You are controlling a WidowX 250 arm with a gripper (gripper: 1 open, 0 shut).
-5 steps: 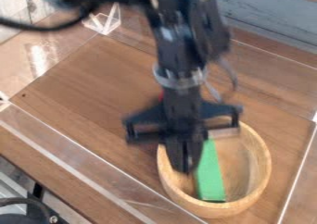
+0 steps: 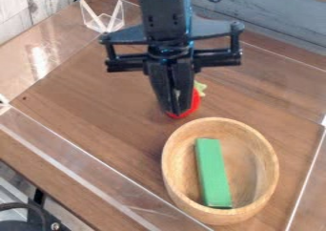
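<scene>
My black gripper [image 2: 173,90] is over the middle of the wooden board, its fingers pointing down and shut. Just behind and below its fingertips sits a small red object [image 2: 189,106] with a bit of green, partly hidden by the gripper. At the lower right a round wooden bowl [image 2: 180,162] holds a long green block [image 2: 212,172] lying inside it.
The wooden board [image 2: 90,106] is clear to the left. A clear, bent plastic piece [image 2: 102,15] stands at the far left back. Clear strips run along the board's edges, with a pale wall behind.
The gripper has moved up and back in the view, away from the bowl to near the red object. The bowl and green block look unmoved.
</scene>
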